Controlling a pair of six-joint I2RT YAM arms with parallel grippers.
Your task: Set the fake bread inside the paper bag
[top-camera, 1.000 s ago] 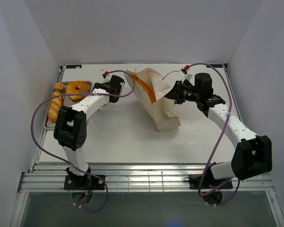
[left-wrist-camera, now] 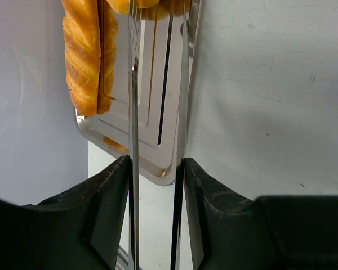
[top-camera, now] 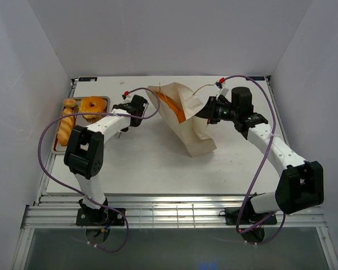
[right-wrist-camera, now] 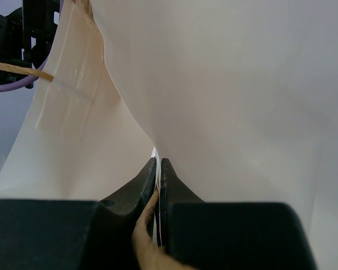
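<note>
The cream paper bag (top-camera: 188, 126) leans at mid-table. An orange surface shows in its mouth; I cannot tell what it is. My right gripper is shut on the bag's rim, beside a twisted paper handle (right-wrist-camera: 145, 225). Fake bread lies on a tray at the left: a long loaf (left-wrist-camera: 83, 53), a ring-shaped piece (top-camera: 92, 106) and a small roll (top-camera: 70, 103). My left gripper stands open between tray and bag. Two long metal tong arms (left-wrist-camera: 181, 112) run between its fingers towards the bread; whether the fingers press on them is unclear.
The metal tray (left-wrist-camera: 152, 169) sits against the left side wall. Bare white table (top-camera: 146, 169) lies in front of the bag and to its right. Purple cables loop over both arms.
My left gripper has shifted slightly towards the front of the table. The bag has tipped a little, its upper edge to the left. The right arm stays put.
</note>
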